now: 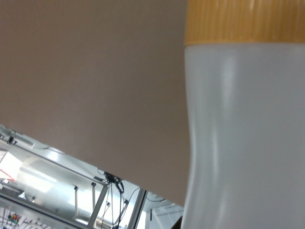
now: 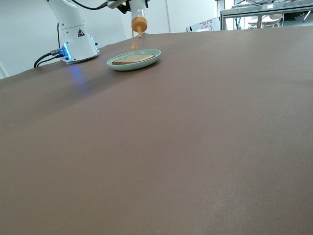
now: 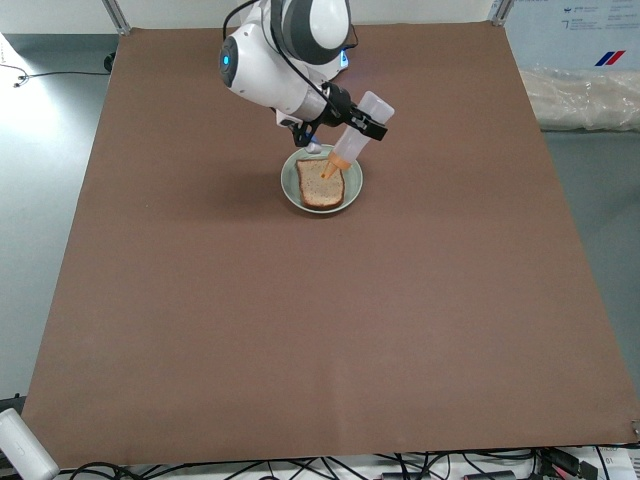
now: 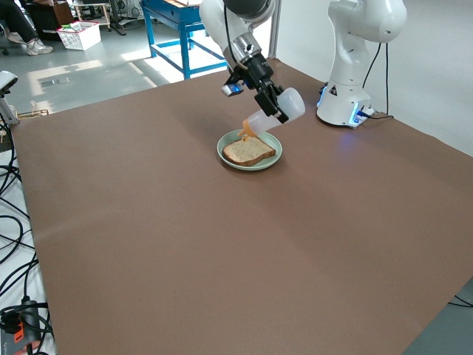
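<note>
My gripper (image 3: 358, 124) is shut on a translucent squeeze bottle (image 1: 245, 133) with an orange cap (image 2: 139, 24), tilted nozzle-down over a slice of bread (image 4: 247, 151) on a pale green plate (image 3: 290, 185). In the top view, a small orange tethered cap hangs beside and below the nozzle, just above the bread. The left and right views show the nozzle close over the bread. In the wrist view the bottle fills the right side, and the fingers are hidden.
The brown table (image 3: 330, 330) is otherwise clear. A white arm base (image 4: 340, 103) with cables stands at the table's back edge. Cables run along another edge.
</note>
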